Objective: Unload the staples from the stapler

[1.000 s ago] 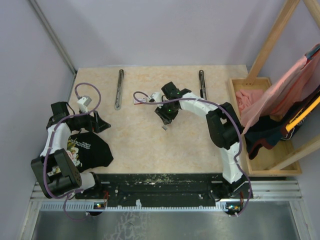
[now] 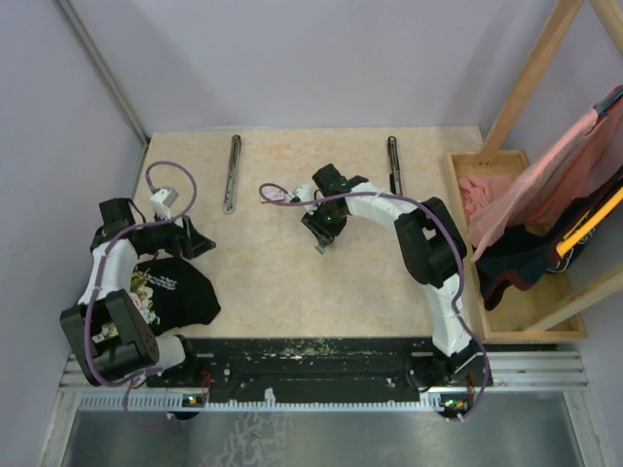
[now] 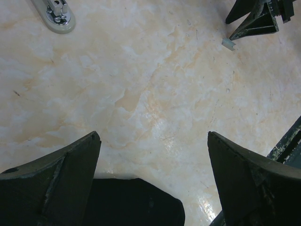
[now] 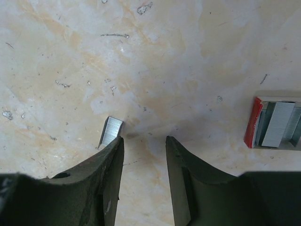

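Observation:
A long narrow grey stapler lies on the table at the left rear; one rounded end of the stapler shows in the left wrist view. Apart from it, a short strip of staples rests on the tabletop, also visible as a small grey strip in the left wrist view. My right gripper is part open just above the table, one fingertip right beside the strip and nothing between its fingers. My left gripper hangs wide open and empty over the table's left side.
A small red-and-white box of staples sits behind the right gripper. A dark long bar lies at the right rear. Black cloth is below the left arm, and a wooden bin stands at the right. The front middle is clear.
My right gripper has shifted slightly towards the front, closer to the staple strip. The left arm and the stapler have stayed where they were.

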